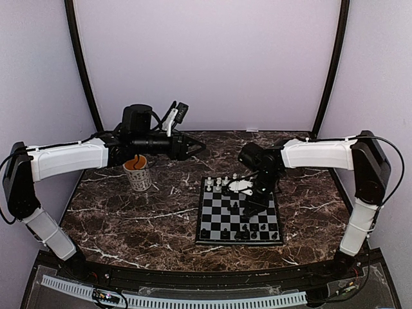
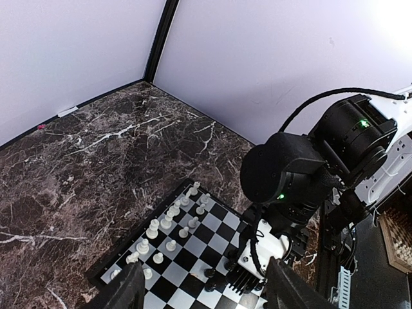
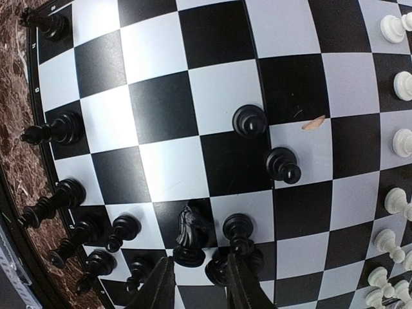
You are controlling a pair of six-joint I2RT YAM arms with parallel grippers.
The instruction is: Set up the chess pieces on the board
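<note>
My right gripper hangs over the chessboard (image 3: 170, 166), its fingers apart and nothing held between them. Just beyond the fingertips, a black knight (image 3: 191, 235) lies on its side in line with the gap, and a black pawn (image 3: 239, 232) is close to the right finger. Two more black pawns (image 3: 250, 121) stand mid-board. Larger black pieces (image 3: 67, 127) line the left border in the right wrist view, with smaller ones beside them. White pieces (image 2: 153, 228) are ranged along the opposite side. Away from the board, my left gripper (image 1: 196, 148) is open and empty.
A white patterned basket (image 1: 139, 179), orange inside, stands at the left below my left arm. Bare marble tabletop (image 1: 145, 215) spreads left of the board. A small tan chip (image 3: 314, 123) lies on a light square.
</note>
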